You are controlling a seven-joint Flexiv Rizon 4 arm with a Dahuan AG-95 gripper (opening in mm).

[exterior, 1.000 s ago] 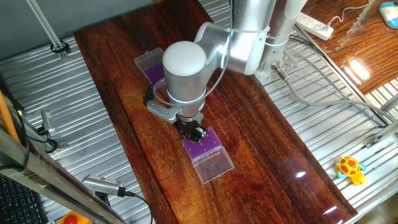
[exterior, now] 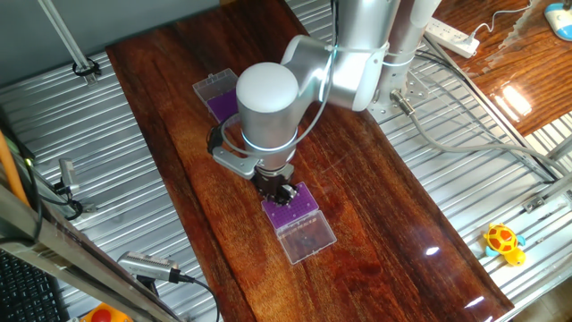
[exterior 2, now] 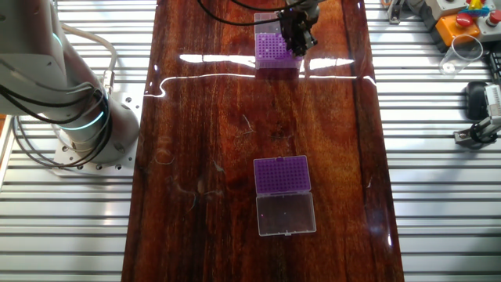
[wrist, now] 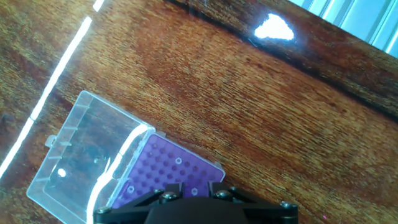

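Note:
A purple rack of small holes sits in an open box, its clear lid folded out flat to the left in the wrist view. Small pale rings show in a few of the holes. Over the rack's lower edge is my gripper, fingers apart, and one pale ring shows in the gap between them. Nothing appears clamped. From exterior view 1 the gripper is low over the rack; whether the tips touch it cannot be told. The body of the gripper hides part of the rack.
A second open box with a purple rack and clear lid lies on the wooden table. Bare wood separates the two boxes. A toy turtle sits off the table, on the slatted metal surface.
Over the last second the arm has shifted slightly to the right in exterior view 1, staying low over the rack. Both boxes lie where they were.

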